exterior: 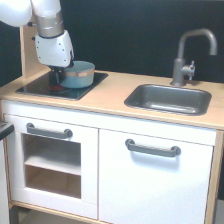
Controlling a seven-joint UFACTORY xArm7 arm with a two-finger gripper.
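Observation:
A blue-grey pot (80,75) stands on the dark stove top (45,89) at the left of the toy kitchen counter. My white arm comes down from the upper left, and its dark gripper (59,75) is at the pot's left side. The fingertips are small and dark against the stove, so I cannot see whether they are apart or closed on the pot's rim or handle. The pot looks upright.
A grey sink (168,98) with a dark faucet (186,58) is set into the right of the counter. Bare wooden counter (113,90) lies between stove and sink. Below are an open-looking cabinet (52,165) and a white door (150,180).

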